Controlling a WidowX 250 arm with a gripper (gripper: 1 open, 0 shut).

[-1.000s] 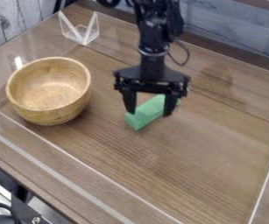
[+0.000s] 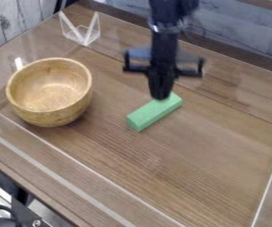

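Observation:
My gripper hangs dark over the middle-back of the table, above and apart from a green rectangular block. It looks shut, with nothing visible between its fingers, though its tips are small and dark. The block lies flat, angled, right of a tan round bowl.
A clear V-shaped plastic object stands at the back left. The wooden table is clear at the front and right. Dark edges and some cables show at the left.
My gripper has risen and moved back from low over the block, leaving the green block fully uncovered on the table.

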